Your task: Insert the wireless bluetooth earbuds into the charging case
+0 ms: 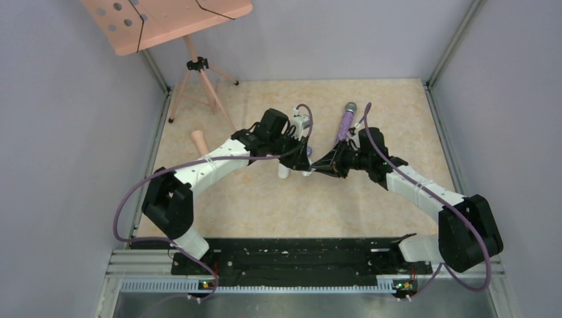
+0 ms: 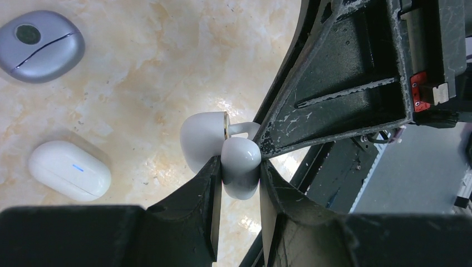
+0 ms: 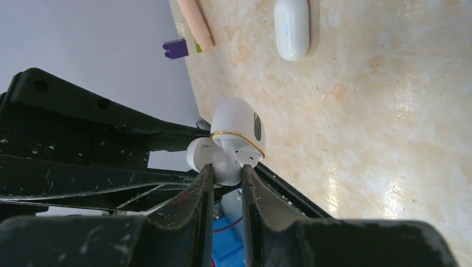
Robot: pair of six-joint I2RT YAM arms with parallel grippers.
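Observation:
My left gripper is shut on the white charging case, its fingers on the smooth lid (image 2: 240, 164). The case stands open; its body (image 3: 238, 119) has a gold rim and a dark oval mark. Facing it, my right gripper is shut on a white earbud (image 3: 227, 168). The earbud's stem points into the case opening at the gold rim, while its head is outside between my right fingers. How deep the stem sits cannot be told. From above, both grippers meet near the table's middle, largely hiding case and earbud.
On the table lie a closed white case (image 2: 70, 170) with a blue line and a grey mouse-like object (image 2: 42, 46). A purple microphone (image 1: 345, 124) is behind the right arm; a tripod (image 1: 202, 69) stands back left. The front of the table is clear.

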